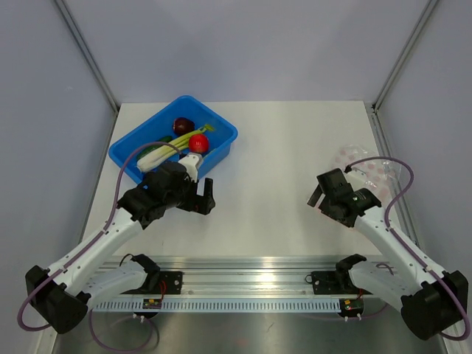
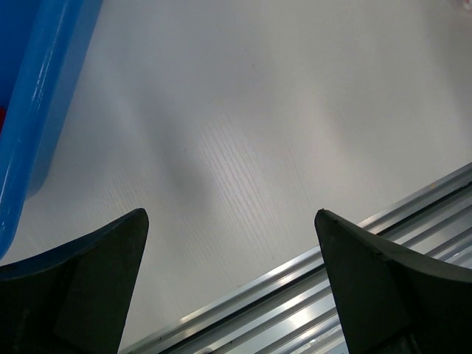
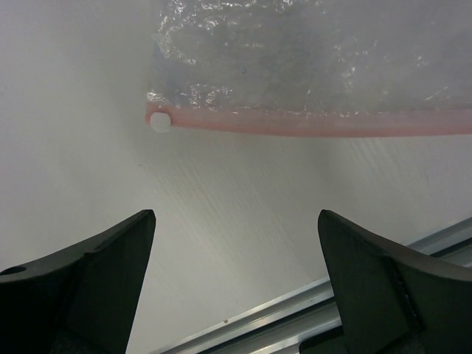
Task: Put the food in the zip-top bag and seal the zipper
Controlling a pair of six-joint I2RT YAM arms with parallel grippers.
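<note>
A clear zip top bag [image 1: 377, 171] with pink dots lies flat at the right of the table, partly covered by my right arm. Its pink zipper strip [image 3: 310, 123] runs across the right wrist view, a white slider [image 3: 160, 122] at its left end. Over the bag's near left part, my right gripper [image 1: 322, 201] is open and empty, the strip lying beyond its fingertips. Food sits in the blue bin [image 1: 123, 141]: celery [image 1: 158, 155], a red tomato [image 1: 198, 143], a dark round item [image 1: 183, 126] and something green. Beside the bin, my left gripper [image 1: 199, 193] stands open and empty.
Between the arms, the middle of the white table [image 1: 273, 169] is clear. A metal rail [image 1: 258, 263] runs along the front edge. Grey walls close in both sides and the back.
</note>
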